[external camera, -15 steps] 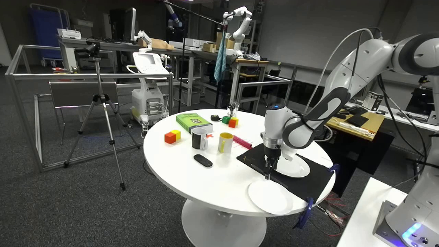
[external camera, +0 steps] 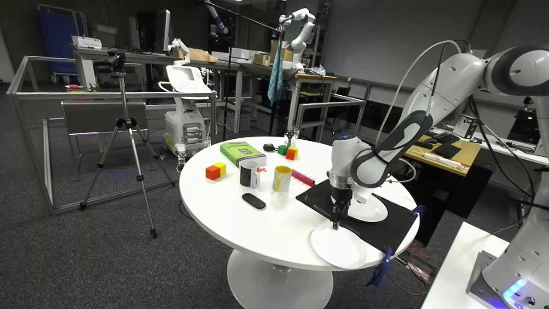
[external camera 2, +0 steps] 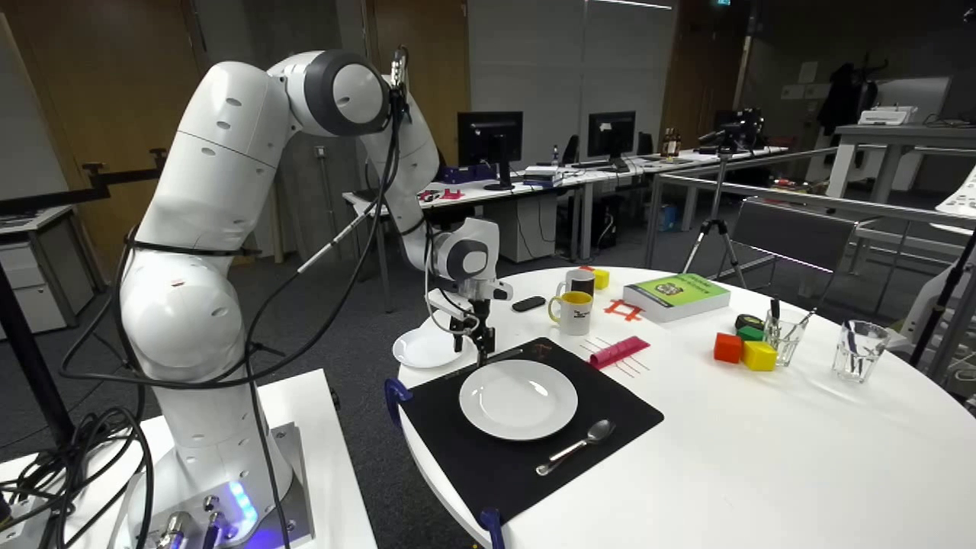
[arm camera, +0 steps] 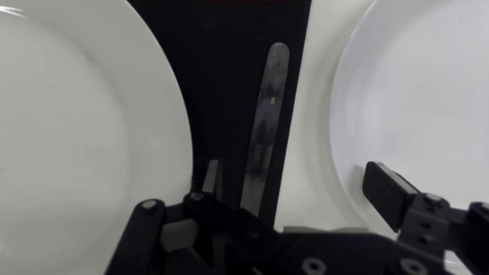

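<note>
A metal knife [arm camera: 268,121] lies on the black mat [arm camera: 220,68] between two white plates. My open gripper is over the knife's near part, with nothing between its fingers. One finger [arm camera: 212,178] is on the mat side, between the knife and the mat plate [arm camera: 158,114]. The other finger [arm camera: 385,190] is at the rim of the second plate [arm camera: 348,123], which stands off the mat; whether they touch, I cannot tell. In exterior view 1 the gripper [external camera: 337,219] points downward beside that plate [external camera: 338,249].
A spoon [external camera 2: 576,447] lies on the mat, across the plate from the knife. Two mugs, a black case [external camera: 253,201], a pink roll [external camera 2: 619,351], a green book [external camera 2: 677,294], blocks and glasses stand farther off. Blue clamps [external camera 2: 395,399] grip the mat's edge.
The arm has come down slightly, bringing the gripper a little lower near the off-mat plate. The objects on the table look unmoved.
</note>
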